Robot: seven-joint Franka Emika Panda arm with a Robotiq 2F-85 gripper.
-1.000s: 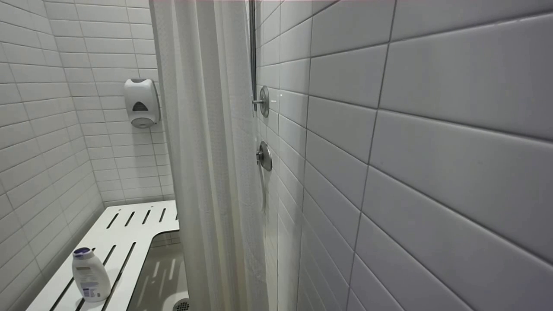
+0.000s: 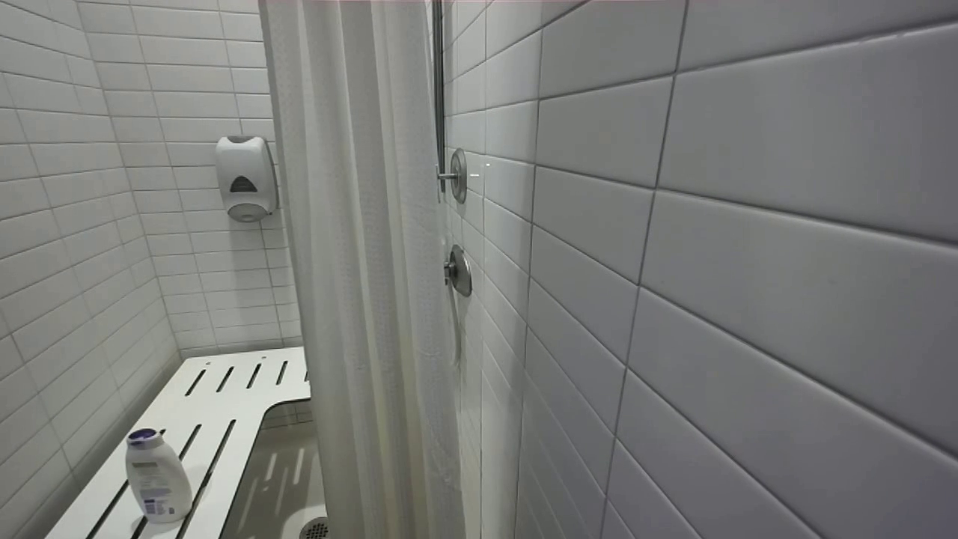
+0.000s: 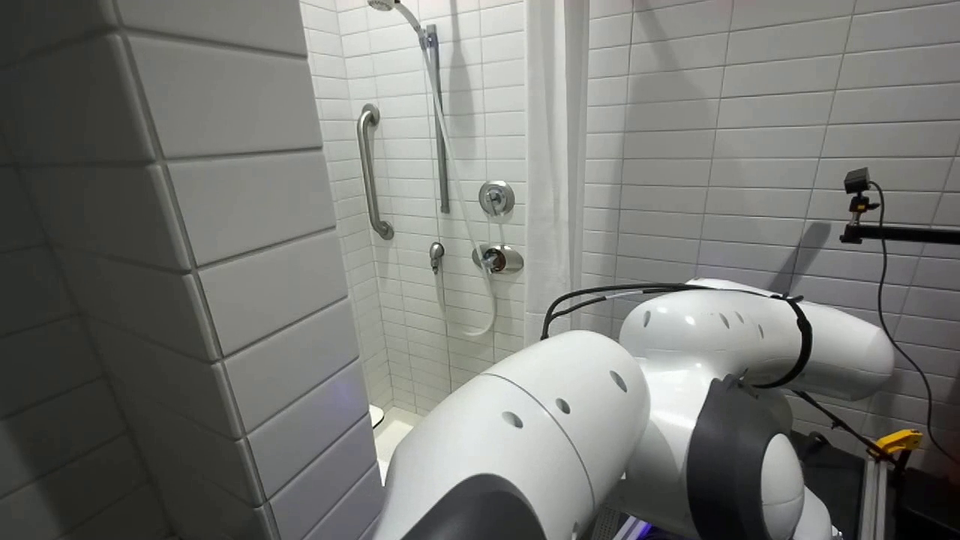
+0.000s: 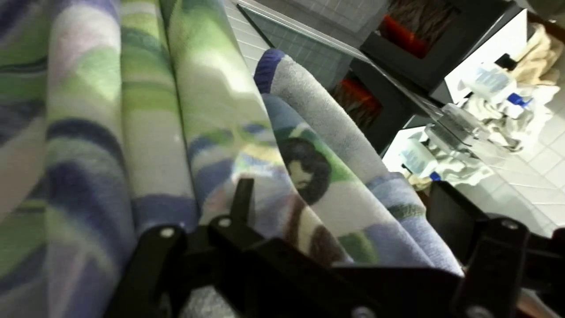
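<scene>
In the wrist view, a patterned towel (image 4: 222,100) in green, white and blue hangs in folds across the left and middle. My gripper stands open before it, the black fingers (image 4: 242,204) wide apart. Towel folds show in the gap between the fingertips, but I cannot tell whether cloth reaches in between them or touches them. The left finger overlaps the towel in this view; the right one is near the towel's right edge. Neither exterior view shows the gripper or the towel.
A white bottle (image 2: 158,480) stands on the slotted shower bench (image 2: 211,386). A pale curtain (image 2: 364,269) hangs beside the tiled wall (image 2: 763,269). My white arm (image 3: 540,423) fills the lower part of exterior view 2, with a tiled pillar (image 3: 270,297) left of it.
</scene>
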